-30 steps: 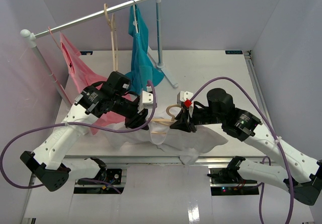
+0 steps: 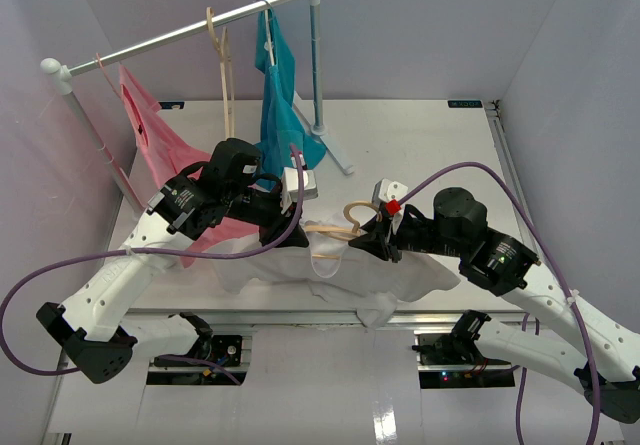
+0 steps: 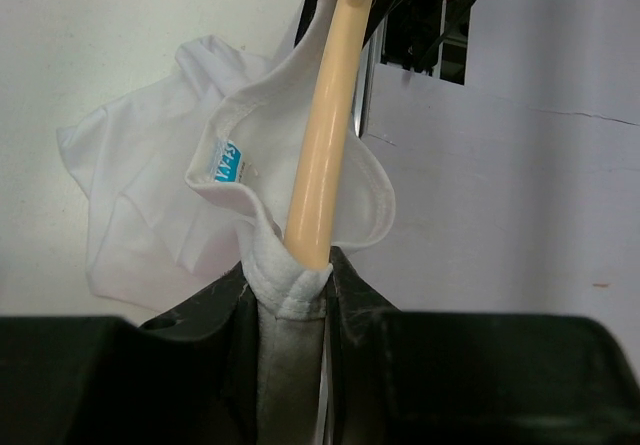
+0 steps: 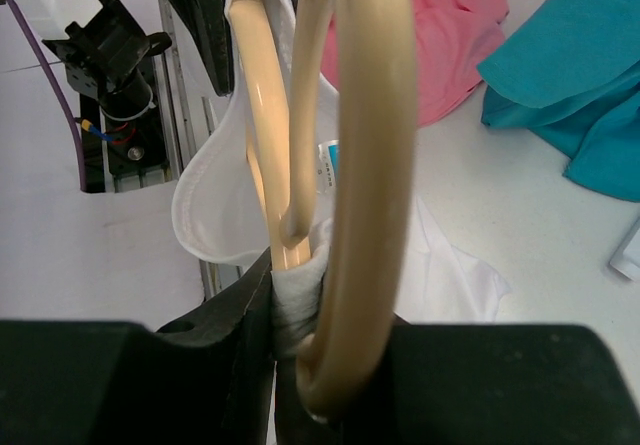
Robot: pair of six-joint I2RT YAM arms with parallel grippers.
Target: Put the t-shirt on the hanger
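Note:
A wooden hanger (image 3: 324, 135) runs between my two grippers, inside the neck of the white t shirt (image 2: 245, 270), whose labelled collar (image 3: 205, 165) hangs open around it. My left gripper is shut on the collar fabric and the hanger's end. My right gripper is shut on the hanger with shirt fabric, just by its curved hook (image 4: 365, 165). The shirt's body is spread loosely on the table beneath both grippers.
A rack (image 2: 175, 36) at the back left holds a pink shirt (image 2: 155, 140), a teal shirt (image 2: 277, 95) and wooden hangers (image 2: 225, 85). The back right of the table (image 2: 420, 145) is clear.
My right gripper has moved right with the hanger and collar. My left gripper has shifted about as far to the right, and the collar between them is about as wide as before.

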